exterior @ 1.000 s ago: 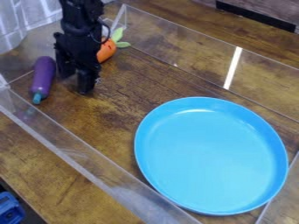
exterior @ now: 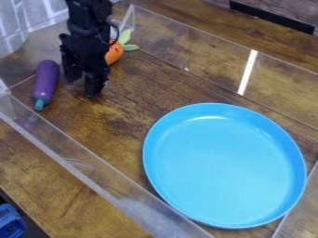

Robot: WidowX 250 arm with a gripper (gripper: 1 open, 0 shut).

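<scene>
The black gripper hangs low over the wooden surface at the upper left, between a purple eggplant-like toy and an orange carrot-like toy with green leaves, which is partly behind the arm. The fingers are dark and small, and I cannot tell whether they are open or shut or hold anything.
A large blue plate fills the lower right. Clear walls edge the area. The middle of the wooden surface is bare. A small blue object sits outside at the bottom left.
The gripper has shifted very slightly; the toys and plate look unchanged.
</scene>
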